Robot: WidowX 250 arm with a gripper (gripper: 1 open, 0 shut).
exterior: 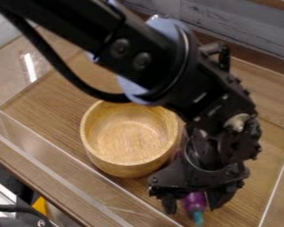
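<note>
A small purple object with a cyan tip [194,203] lies at the lower right on the wooden surface. My black gripper [198,193] is down low over it, its open fingers around the purple part, which they partly hide. A round wooden bowl [123,133] sits just left of the gripper, empty as far as it shows.
The arm covers much of the upper middle and right. Bare wood [61,115] lies left of the bowl. A clear panel edge runs along the lower left, and a pale wall [245,40] stands at the back.
</note>
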